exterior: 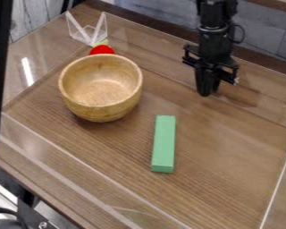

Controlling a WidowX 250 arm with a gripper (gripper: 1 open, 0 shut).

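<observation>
My black arm (214, 36) reaches down from the back of the table at the right of centre, its gripper (207, 88) low over or on the bare wood. The fingers look closed, with nothing visible between them, though they are dark and small. A wooden bowl (100, 106) sits at the left, a green bar (164, 143) lies at the lower centre, and a red object (101, 48) with white and green parts is at the back left.
The wooden table (223, 170) is clear across its right side and front right. A dark gap and some black hardware show at the lower left edge.
</observation>
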